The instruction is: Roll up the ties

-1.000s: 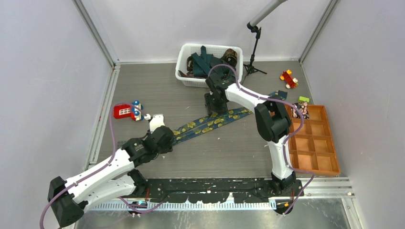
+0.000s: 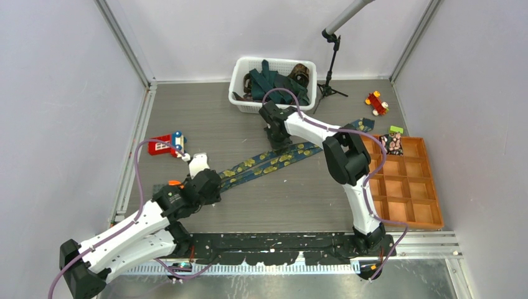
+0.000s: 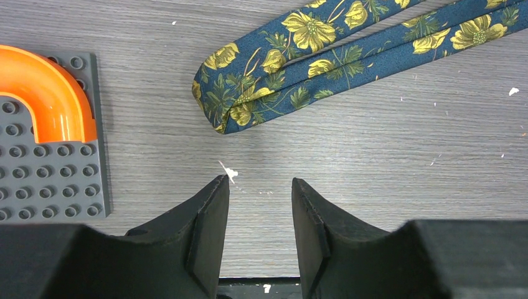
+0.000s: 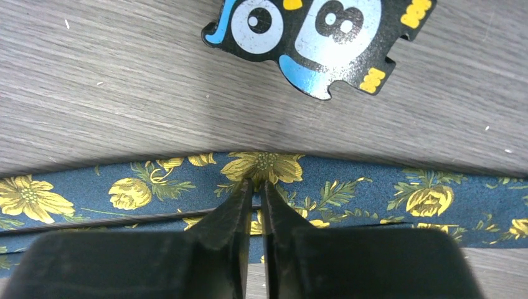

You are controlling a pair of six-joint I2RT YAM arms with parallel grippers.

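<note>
A dark blue tie (image 2: 268,164) with yellow flowers lies doubled lengthwise across the table. In the left wrist view its folded end (image 3: 227,103) rests flat, beyond and apart from my left gripper, which is open with only bare table between its fingers. My right gripper is over the middle of the tie's length; its fingertips stand close together, a narrow gap between them. Flowered cloth (image 4: 264,167) shows beyond these tips, looking flat and not bunched. From above, both grippers' tips are hidden by the arms.
Behind the tie stands a white basket (image 2: 239,76) of dark cloth. A wooden compartment tray (image 2: 439,212) holds a rolled floral piece (image 2: 391,144) at right. Toys (image 2: 163,144) and a grey studded plate (image 3: 53,171) lie at left. The front middle table is clear.
Both arms have shifted slightly to the left. The tie looks unmoved.
</note>
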